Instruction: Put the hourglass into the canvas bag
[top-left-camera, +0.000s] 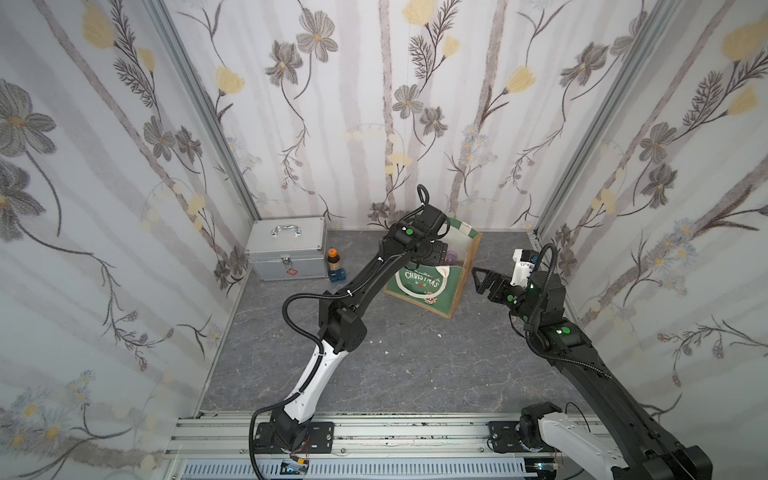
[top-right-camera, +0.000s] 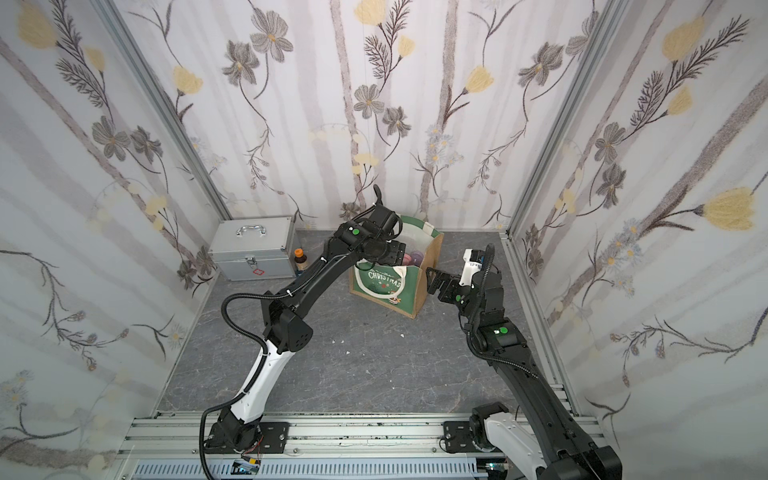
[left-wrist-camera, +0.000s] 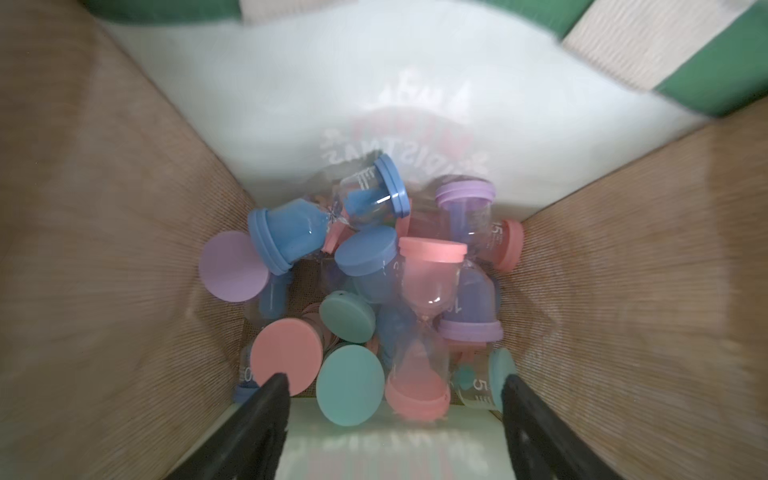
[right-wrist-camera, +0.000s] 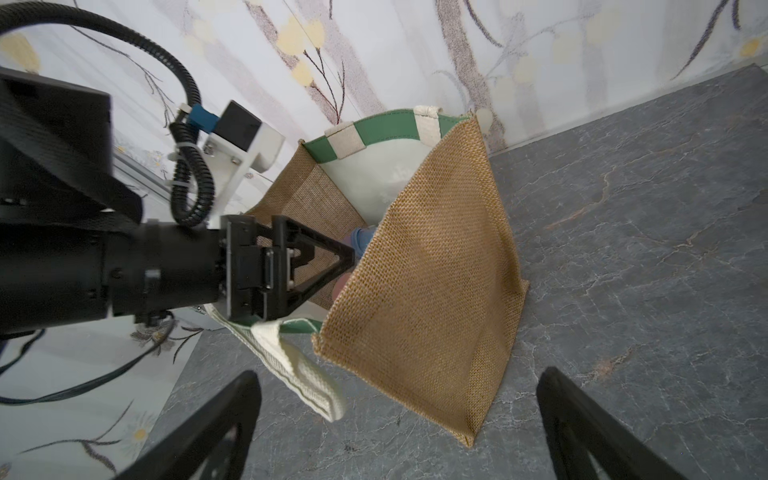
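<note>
The pink hourglass (left-wrist-camera: 428, 292) lies inside the canvas bag among several other hourglasses with blue, purple, green and pink caps. In the left wrist view my left gripper is over the bag's mouth, its fingers (left-wrist-camera: 260, 428) wide apart and holding nothing. The green-fronted canvas bag (top-left-camera: 420, 297) stands with its mouth up, its tan side (right-wrist-camera: 436, 288) facing my right wrist camera. My right gripper is open and empty, off to the right of the bag; the bag appears beyond its spread fingers (right-wrist-camera: 220, 424).
A silver case (top-left-camera: 288, 249) and a brown bottle with an orange cap (top-left-camera: 333, 260) stand at the left, the bottle beside a small blue item (top-left-camera: 337, 275). A white bag handle (right-wrist-camera: 300, 372) hangs out at the front. The front tabletop (top-left-camera: 400, 368) is clear.
</note>
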